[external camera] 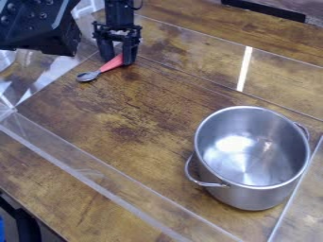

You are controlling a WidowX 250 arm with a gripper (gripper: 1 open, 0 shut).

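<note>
My gripper [117, 47] is at the upper left, low over a spoon [89, 75] with a red handle and a metal bowl end lying on the wooden table. The gripper's fingers surround the upper part of the handle; whether they are closed on it is too small to tell. A large steel pot [250, 159] with side handles stands at the lower right.
The wooden table [139, 132] is clear between spoon and pot. Clear plastic strips run along its edges and across the back, and the dark arm fills the top left corner.
</note>
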